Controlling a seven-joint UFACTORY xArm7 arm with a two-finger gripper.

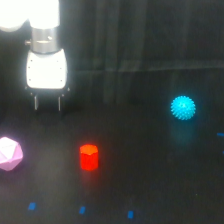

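At the upper left hangs my white gripper [48, 103], its two thin dark fingers pointing down and standing apart. The fingers are open, and only dark background shows between them. A small red block [89, 157] rests on the dark surface, lower and to the right of the fingers. Near the left edge lies a pink many-sided ball [10, 153], below and left of the gripper. Far to the right is a cyan ball with a bumpy surface [182, 108]. The gripper appears clear of all three objects.
Small blue marks lie on the dark surface [140, 180]: a left one [31, 206], a middle one [82, 210] and a right one [130, 214], plus another mark [220, 134] at the right edge. Open room lies between the red block and the cyan ball. Dark folds fill the back.
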